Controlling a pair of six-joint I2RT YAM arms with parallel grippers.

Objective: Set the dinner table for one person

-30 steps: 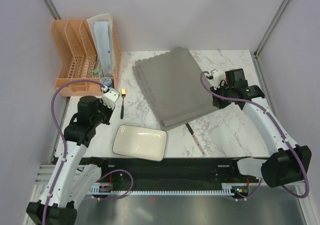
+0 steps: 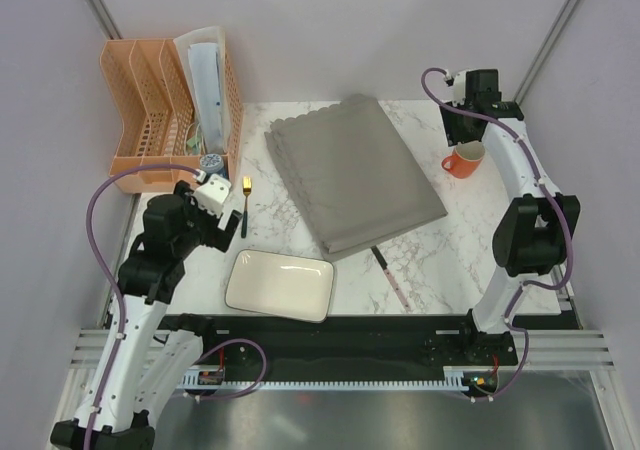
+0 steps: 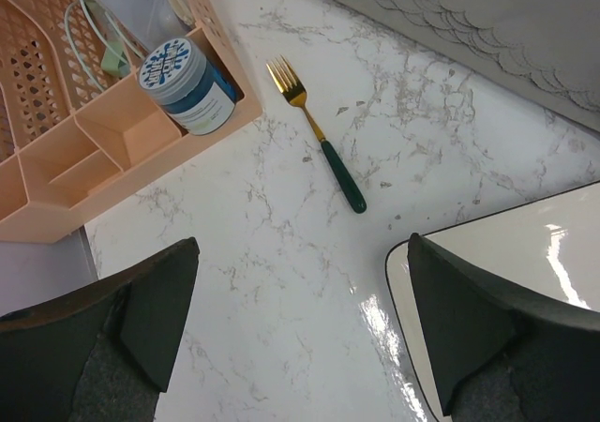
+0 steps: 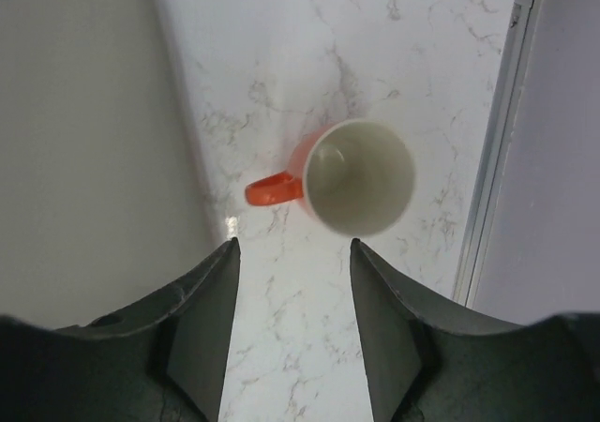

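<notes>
Over the far right of the table, my right gripper stands part open with nothing between its fingers. Just ahead of it in the right wrist view is an orange cup point(image 4: 361, 178), white inside, its handle toward the grey mat point(image 2: 345, 175). A gold fork with a green handle point(image 3: 342, 175) lies on the marble top. My left gripper is open and empty, with the fork beyond its fingertips. The cream rectangular plate point(image 2: 280, 285) rests at the front left. A knife with a dark handle point(image 2: 380, 258) lies at the mat's front corner.
An orange rack point(image 2: 150, 110) at the back left holds papers and a blue jar point(image 3: 187, 84). Bare marble point(image 2: 470, 260) shows at the front right. Side walls close in the table on both sides.
My right gripper has moved back and to the right, off the mat's edge, and the orange cup shows in the top view. The left gripper's fingers have spread apart.
</notes>
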